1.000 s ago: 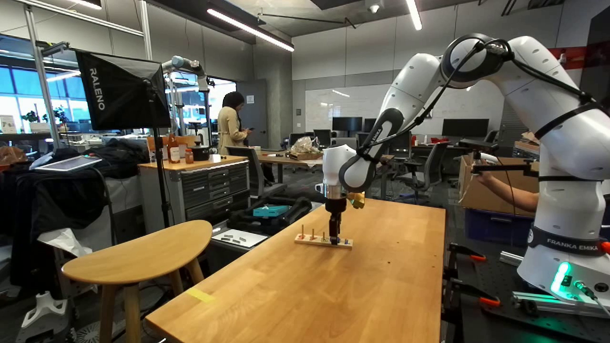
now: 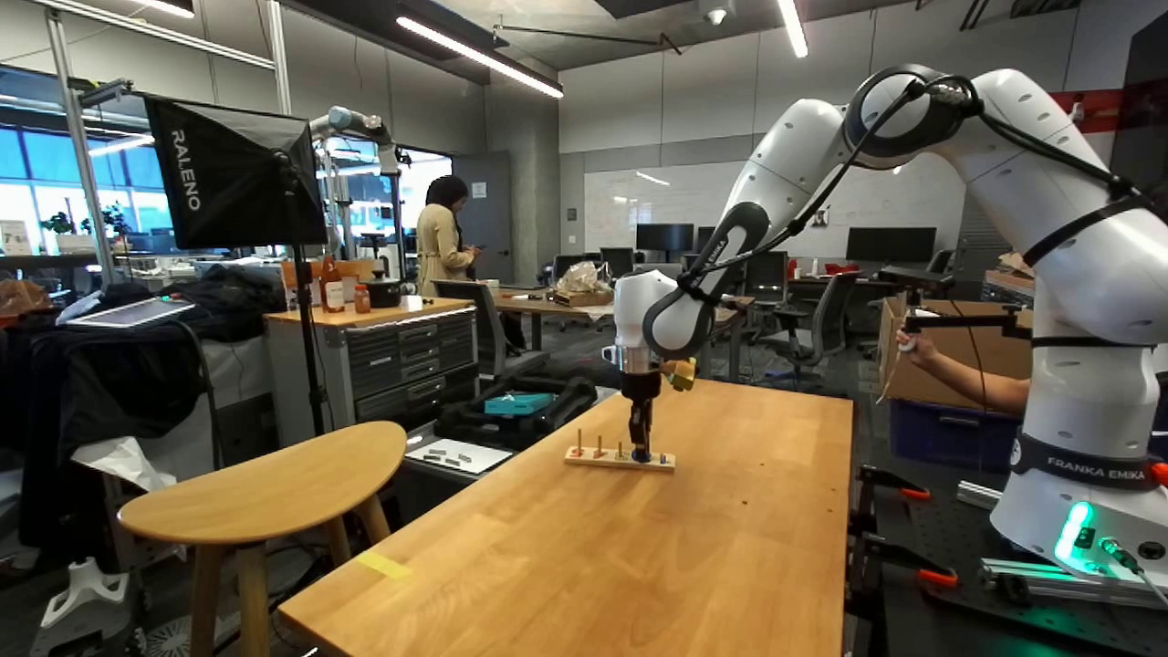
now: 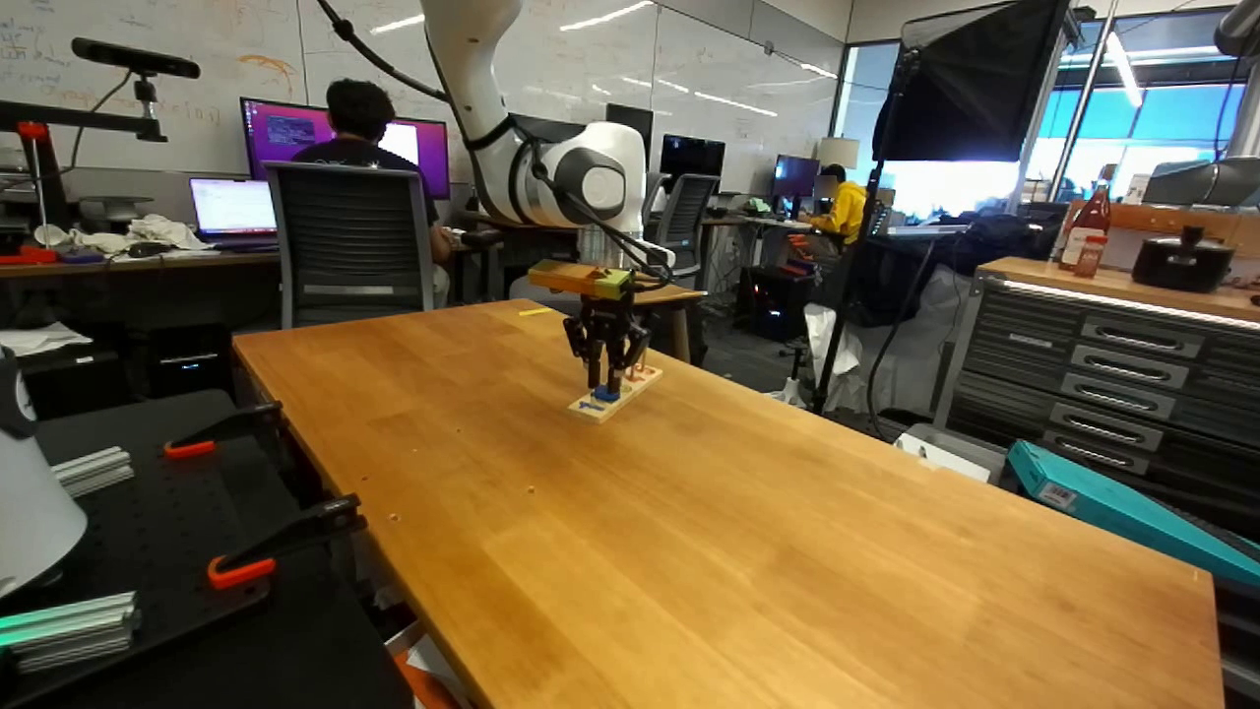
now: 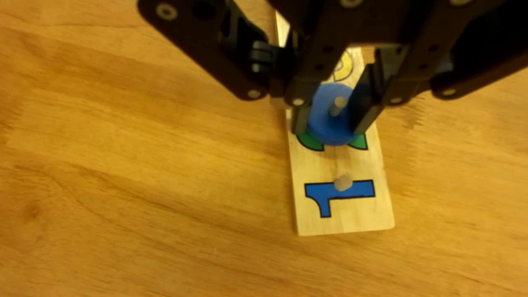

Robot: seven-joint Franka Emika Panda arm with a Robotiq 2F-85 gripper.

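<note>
A blue disc (image 4: 327, 119) sits around a peg (image 4: 338, 106) on the narrow wooden peg board (image 4: 341, 222), over the green numeral. My gripper points straight down with one finger on each side of the disc. The fingers stand part open; whether both fingers press on its edge cannot be told. In exterior view 1 the gripper (image 2: 641, 447) is low over the right part of the board (image 2: 619, 462). The blue disc (image 3: 607, 394) also shows beneath the gripper (image 3: 609, 380) in exterior view 2.
The peg by the blue numeral 1 (image 4: 339, 190) is bare. Several other pegs (image 2: 599, 445) stand bare along the board. The wooden table (image 3: 709, 532) around it is clear. Orange-handled clamps (image 3: 242, 572) grip one table edge.
In exterior view 1 my gripper has shifted slightly left and up over the board. The board appears to be in the same place.
</note>
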